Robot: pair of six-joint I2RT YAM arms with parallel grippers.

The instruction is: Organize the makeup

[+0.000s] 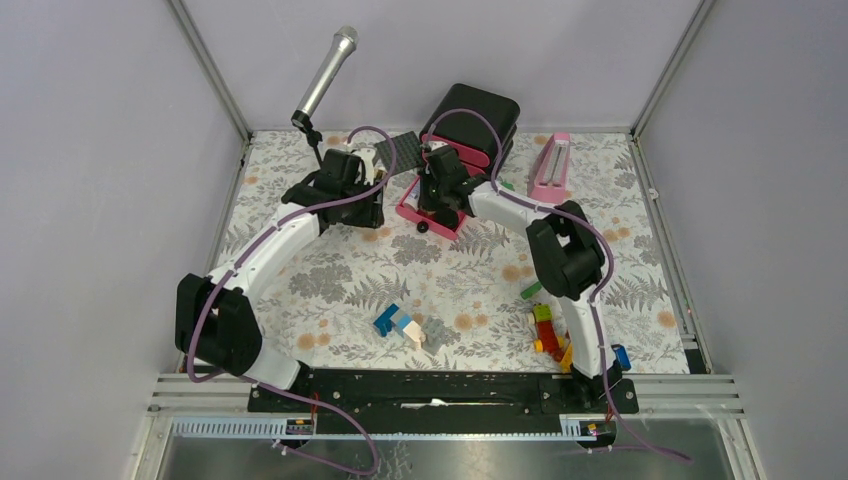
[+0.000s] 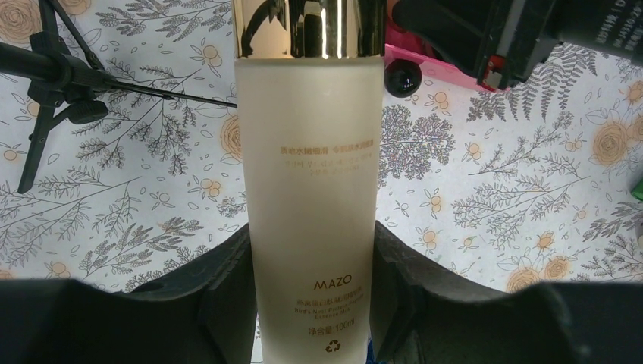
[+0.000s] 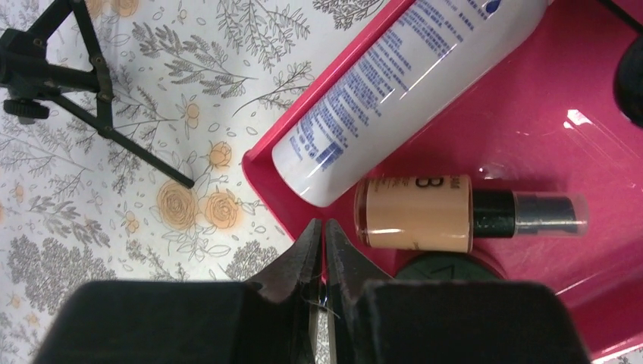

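In the left wrist view my left gripper is shut on a pale cream bottle (image 2: 315, 182) with a shiny gold cap, held to the left of the open drawer. The pink drawer (image 3: 284, 117) of the black case (image 1: 480, 112) holds a white bottle (image 3: 379, 98) along one side, a small beige makeup bottle (image 3: 417, 214) on its side, and a dark round lid (image 3: 447, 267). My right gripper is shut above the drawer's front edge. Its fingertips sit close together, and nothing shows between them.
A microphone on a stand (image 1: 325, 78) rises at the back left. The pink holder (image 1: 550, 172) stands right of the case. Toy blocks (image 1: 400, 322) and a toy vehicle (image 1: 546, 330) lie near the front. The table's middle is clear.
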